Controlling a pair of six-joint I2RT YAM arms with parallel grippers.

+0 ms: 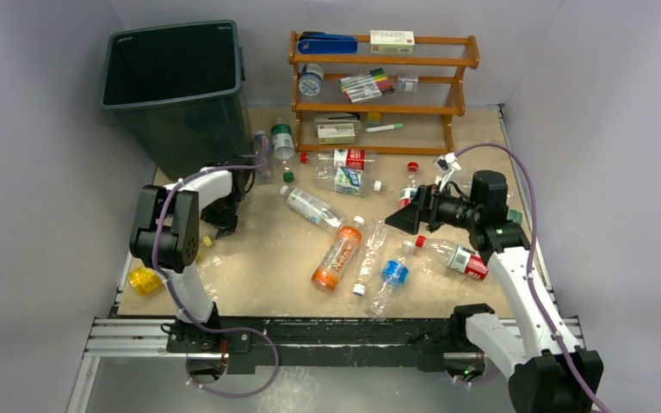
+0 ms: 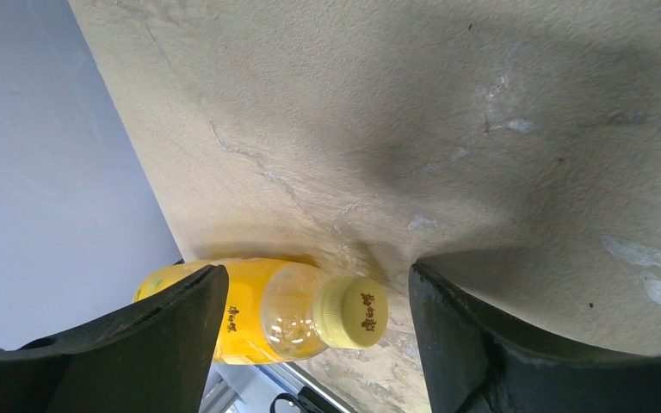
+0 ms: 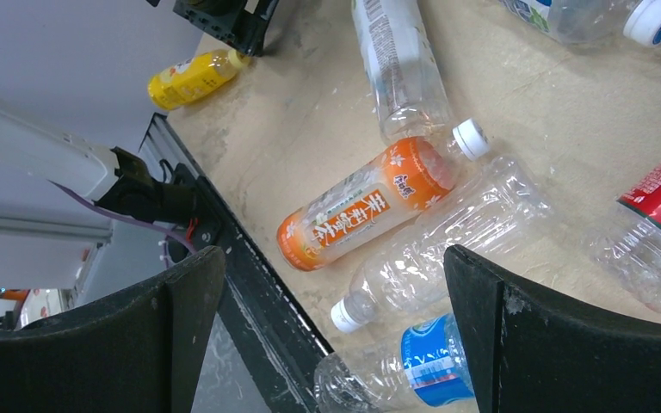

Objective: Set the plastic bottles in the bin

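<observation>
A yellow bottle (image 2: 250, 314) lies on the table at the left, partly hidden under the left arm in the top view. My left gripper hangs low over it, fingers apart, with the cap end visible between them. My right gripper is open above several clear bottles, including an orange-labelled one (image 1: 337, 256), a blue-labelled one (image 1: 389, 284) and a red-labelled one (image 1: 460, 258). More bottles lie before the rack. The dark green bin (image 1: 168, 138) stands at the back left.
A wooden rack (image 1: 379, 107) with boxes, markers and containers stands at the back. The table (image 1: 267, 280) is clear at centre left. Walls bound the sides.
</observation>
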